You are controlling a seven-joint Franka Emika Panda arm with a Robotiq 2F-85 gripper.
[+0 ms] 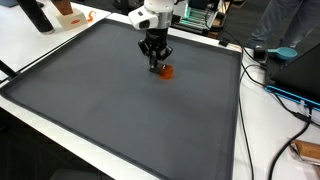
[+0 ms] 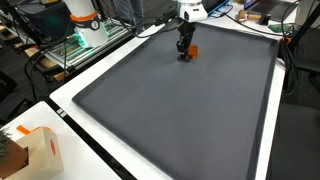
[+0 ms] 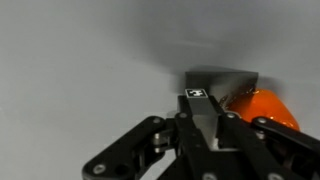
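Note:
My gripper is down near the table at its far side, shut on a narrow grey piece (image 3: 204,117) with a black-and-white mark on its end. Right behind that piece in the wrist view lies a dark block (image 3: 222,82); whether the two are one object I cannot tell. An orange rounded object (image 3: 264,107) is close beside the block, on its right. In exterior view 1 the orange object (image 1: 166,72) shows just right of the fingertips, and in exterior view 2 the orange object (image 2: 193,51) is there too. The fingers hide part of the held piece.
The grey tabletop (image 1: 120,105) is bare in front and to the left of the gripper. Its white edge (image 1: 60,140) runs along the near side. Cables (image 1: 255,90) hang beyond the right edge.

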